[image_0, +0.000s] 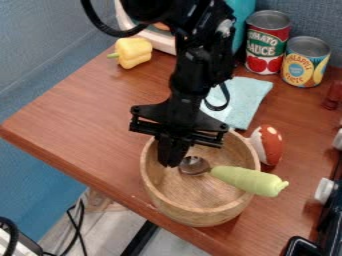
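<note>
The black gripper (171, 148) points down into a wooden bowl (195, 205) on the front part of the table. Its tips are at the left inner side of the bowl, beside a metal spoon (195, 166); whether they are open or shut is hard to make out. A pale green corn toy (250, 180) lies across the bowl's right rim.
A red-and-white toy (267, 145) sits right of the bowl, a light cloth (245, 98) behind. Cans (267, 45) stand at the back right, a yellow pepper (131, 52) at the back left. The left of the table (80, 125) is otherwise clear.
</note>
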